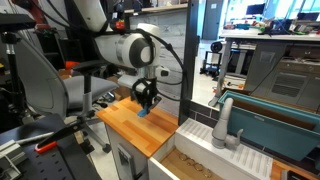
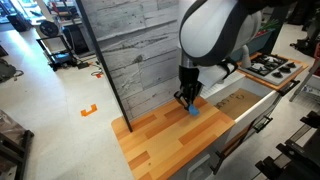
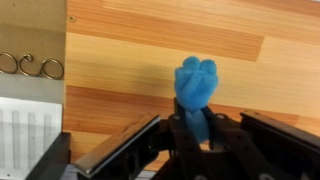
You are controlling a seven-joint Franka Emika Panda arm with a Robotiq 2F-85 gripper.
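A small blue cloth-like thing (image 3: 195,83) sticks out from between the fingers of my gripper, which is shut on it. In the first exterior view the blue thing (image 1: 142,112) hangs below the gripper, close over the wooden top (image 1: 118,122). The second exterior view also has the blue thing (image 2: 193,111) at the gripper's tip, above the wooden surface (image 2: 160,150). Whether it touches the wood I cannot tell.
Beside the wooden top, an open drawer (image 1: 185,176) stands pulled out. A grey faucet (image 1: 222,122) stands past it, by a blue-green bin (image 1: 262,130). Most of the wooden top is bare.
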